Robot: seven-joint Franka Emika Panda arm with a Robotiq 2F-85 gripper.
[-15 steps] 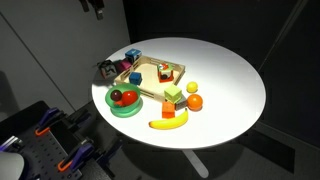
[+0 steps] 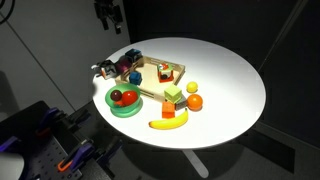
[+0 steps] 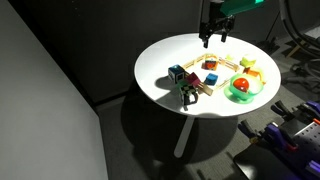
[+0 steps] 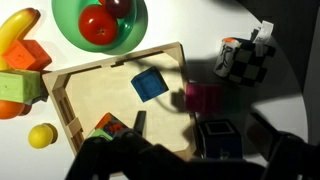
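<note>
My gripper hangs open above the far left of the table, with nothing between its fingers. In the wrist view the gripper faces down. The pink cube and a dark blue box lie below, between the fingers in that picture. Beside the cube is a black-and-white checkered mug with an orange inside. A shallow wooden tray holds a blue cube and a red, green and white block.
Near the tray stands a green bowl with a tomato and a dark red fruit. A banana, orange cube, green cube, orange and lemon lie nearby. The table's right side is clear.
My gripper has moved right and a little lower in exterior view 1. The objects on the table look unmoved.
</note>
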